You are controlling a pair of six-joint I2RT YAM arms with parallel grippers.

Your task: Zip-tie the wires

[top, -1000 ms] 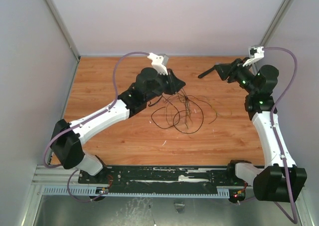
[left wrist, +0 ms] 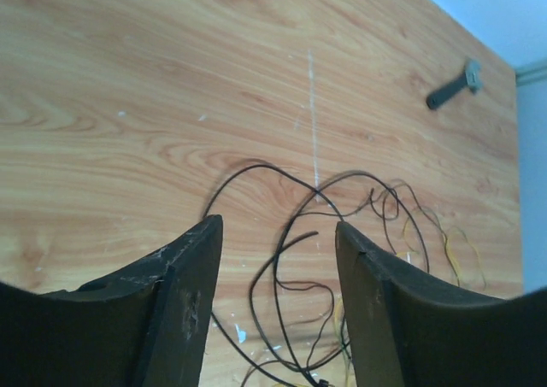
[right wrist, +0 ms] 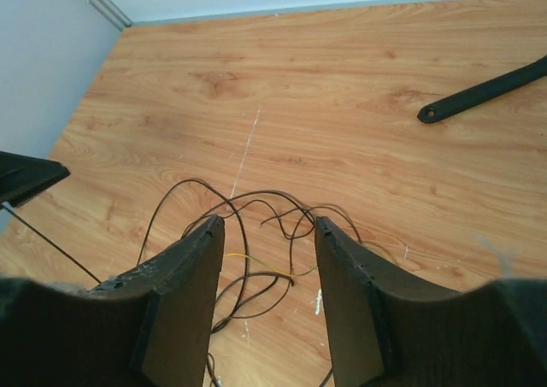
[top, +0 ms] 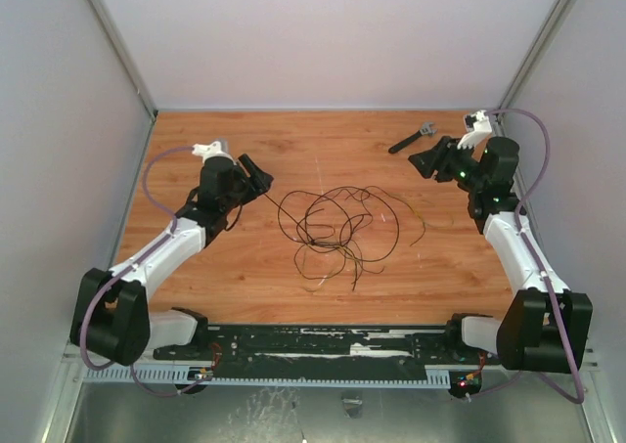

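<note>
Several thin black wires lie looped in a loose tangle point(top: 344, 220) on the wooden table, crossing densely at the bundle's left middle point(top: 313, 243). Some yellowish strands show among them in both wrist views. Left of the tangle, above the table, is my left gripper point(top: 264, 176), its fingers point(left wrist: 192, 276) apart with only wires on the table showing through the gap. A straight dark strand point(top: 281, 205) runs from near this gripper to the bundle. My right gripper point(top: 424, 163) hangs up and to the right of the tangle, open and empty. I cannot make out a zip tie clearly.
A dark-handled tool point(top: 406, 142) lies at the back right, near the right gripper. White walls point(top: 333, 42) bound the back and sides. Bare wood point(top: 254, 135) is free at the back left and in front of the tangle.
My left gripper has gone left, away from above the bundle, and lower. The wires it had drawn upward now lie spread flat. The right gripper has shifted slightly left and down.
</note>
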